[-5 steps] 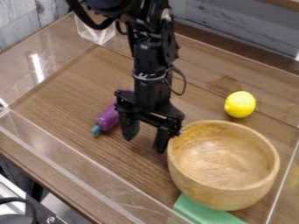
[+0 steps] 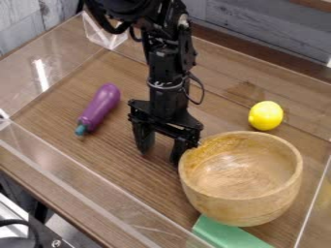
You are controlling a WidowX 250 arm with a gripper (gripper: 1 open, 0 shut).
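My black gripper is low over the wooden table at the centre, open, its fingertips at the left rim of a wooden bowl; whether they touch it I cannot tell. A purple eggplant-like object lies to the gripper's left. A yellow lemon-like object sits behind the bowl.
A green flat object lies at the front right, under or beside the bowl's front. The table is clear in front of the gripper on the left and behind the lemon-like object.
The purple object has moved left and back, and more of it shows beside the gripper. The bowl appears shifted slightly left.
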